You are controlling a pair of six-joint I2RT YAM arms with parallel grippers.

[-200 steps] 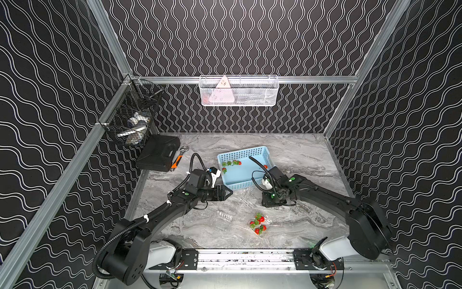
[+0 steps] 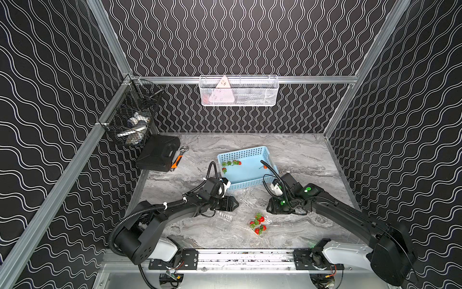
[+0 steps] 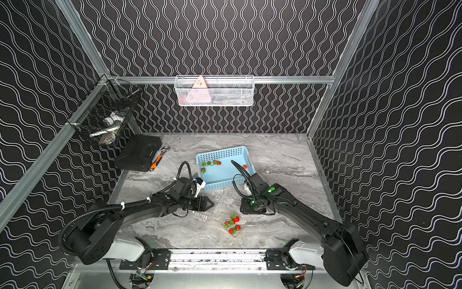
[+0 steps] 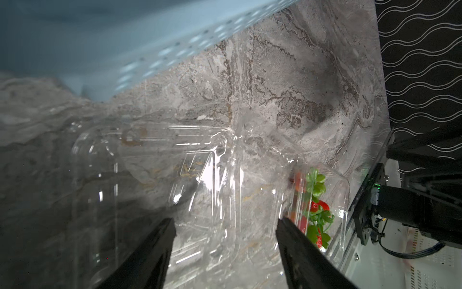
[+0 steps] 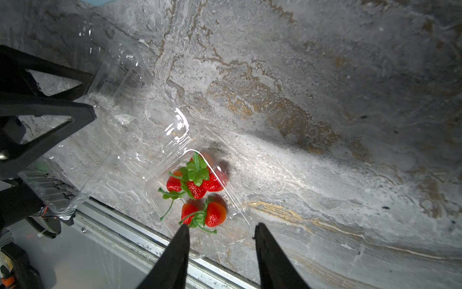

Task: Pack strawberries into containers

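A clear plastic container (image 5: 240, 216) holding several strawberries (image 5: 214, 213) lies near the table's front edge (image 2: 257, 224). An empty clear container (image 4: 158, 144) lies left of it, beneath my left gripper, whose fingers stand apart with nothing seen between them. My right gripper hovers behind and to the right of the filled container's strawberries, fingers apart, nothing held. Behind both, the blue perforated basket (image 2: 245, 183) holds several more strawberries (image 2: 231, 162) along its left side, and one at the right.
A black case (image 2: 156, 151) and an orange wrench (image 2: 176, 160) sit at the back left. A white wire basket (image 2: 250, 96) and a black one hang on the frame. The table is clear right of the blue basket and at back right.
Both grippers have moved toward the front and right, away from the blue basket. The containers and strawberries look unmoved.
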